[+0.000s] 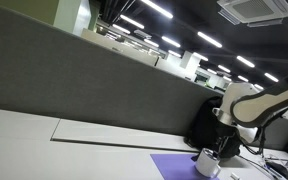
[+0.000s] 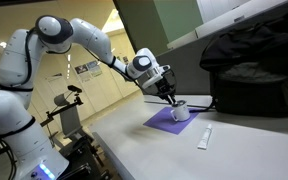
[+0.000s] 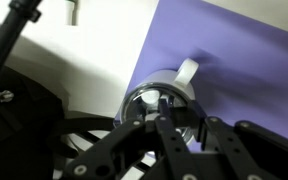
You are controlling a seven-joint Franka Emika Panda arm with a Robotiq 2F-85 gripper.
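A white mug (image 2: 181,113) stands upright on a purple mat (image 2: 162,121). In the wrist view its rim (image 3: 136,91) and handle (image 3: 186,72) show, with the gripper over the opening. The gripper's dark body covers the near part of the mug. Seen from the second exterior view, the gripper (image 2: 171,100) points down at the mug's top, close to its rim. Something pale shows within the mug; what it is cannot be told. The spacing of the fingers is hard to make out against the dark interior.
A black bag (image 2: 254,65) stands behind and to the right of the mug. A pale slim object (image 2: 205,136) lies on the white table, right of the mat. The grey partition (image 1: 94,85) bounds the back. Table room is clear at the left.
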